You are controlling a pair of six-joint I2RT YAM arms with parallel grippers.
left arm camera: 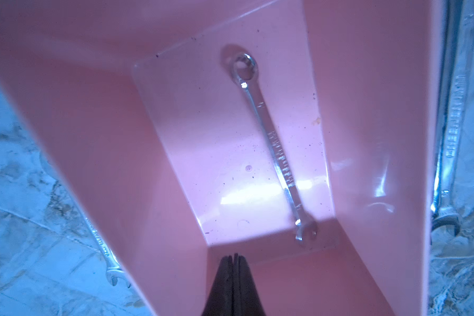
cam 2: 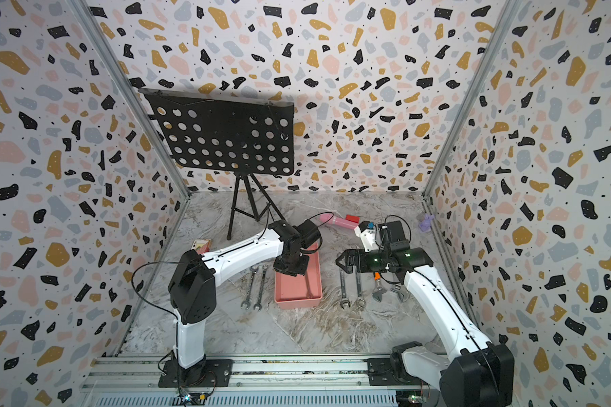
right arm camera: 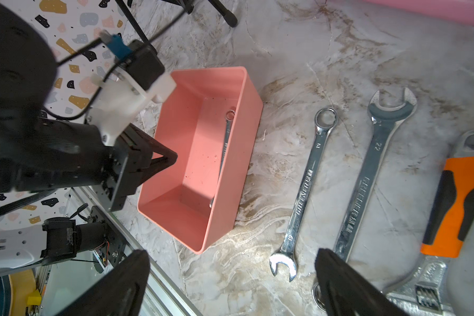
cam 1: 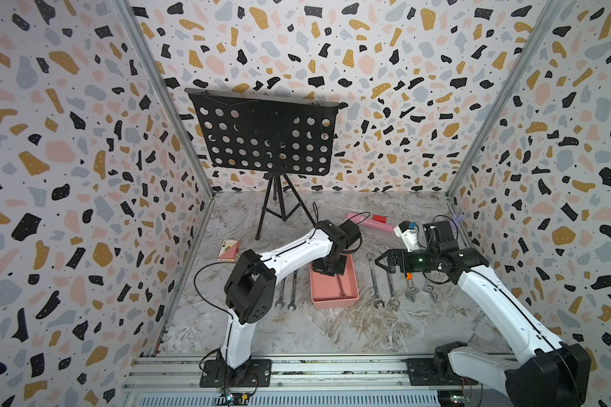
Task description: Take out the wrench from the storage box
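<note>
A silver combination wrench point(left arm camera: 273, 141) lies flat on the floor of the pink storage box point(left arm camera: 374, 131), close to its right wall in the left wrist view. My left gripper is raised above the box, its fingertips together and nothing between them; the wrench lies below, apart from them. From the right wrist view the left fingers point(right arm camera: 158, 158) show near the box's left rim, and the box wall hides part of the wrench point(right arm camera: 225, 139). To the right of the box my right gripper hangs with its two fingers wide apart and empty.
Loose wrenches lie on both sides of the box, including one with ends marked 19 point(right arm camera: 304, 192) and a larger one point(right arm camera: 366, 184). An orange-handled adjustable wrench point(right arm camera: 458, 194) is farther right. A pink tube point(cam 1: 370, 223) and a black stand point(cam 1: 278, 196) are behind.
</note>
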